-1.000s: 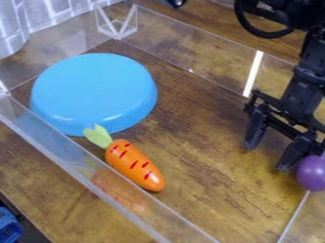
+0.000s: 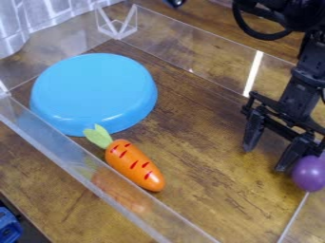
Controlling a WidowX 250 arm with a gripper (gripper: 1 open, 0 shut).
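Observation:
My black gripper (image 2: 275, 144) is low over the wooden floor at the right. A purple round object (image 2: 309, 174) sits at the right edge beside its lower fingers, partly cut off by the frame; whether the fingers hold it I cannot tell. An orange toy carrot (image 2: 132, 165) with a green top lies at the lower left. A blue round disc (image 2: 93, 90) lies at the upper left.
Clear plastic walls (image 2: 89, 178) border the wooden area at the left, back and right. The middle of the floor between carrot, disc and gripper is bare. A blue item (image 2: 8, 226) shows outside at the bottom left corner.
The gripper and the purple object have shifted very slightly; the carrot and disc have not moved.

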